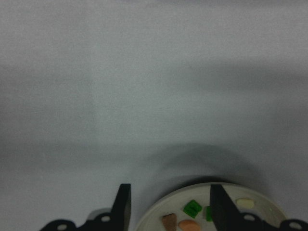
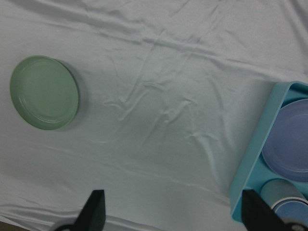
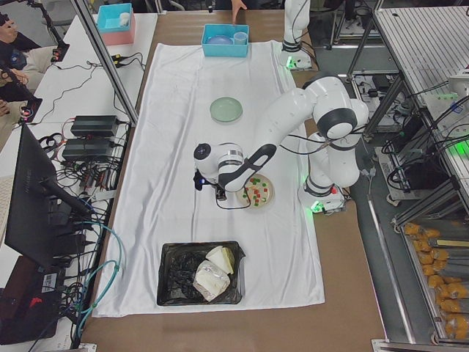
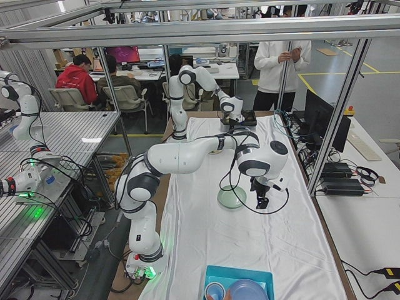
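Observation:
A cream plate (image 3: 258, 193) with small coloured pieces, green, red and brown, lies on the white cloth; in the left wrist view its top part shows below my left gripper, which is open above it with nothing between its fingers. A green plate (image 2: 44, 91) lies farther along the cloth. My right gripper stands open over bare cloth, between that plate and a blue bin (image 2: 253, 154) holding a blue plate (image 2: 286, 137) and a cup (image 2: 280, 192).
A black lined tray (image 3: 176, 279) with wrapped items sits at one end of the cloth. A monitor (image 3: 37, 205), cables and black boxes line the side table. The middle of the cloth is largely clear.

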